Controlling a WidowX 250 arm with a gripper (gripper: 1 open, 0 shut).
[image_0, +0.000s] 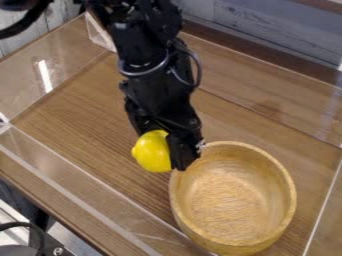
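Note:
A yellow round object hangs at the black gripper, just left of a round wooden bowl. The arm reaches down from the top centre, and its dark housing hides much of the fingers, so their hold on the yellow object is hard to make out.
The wooden floor is clear to the left and behind at the right. A white-grey wall runs along the back, and clear edging bounds the left and front. A black cable lies at the lower left corner.

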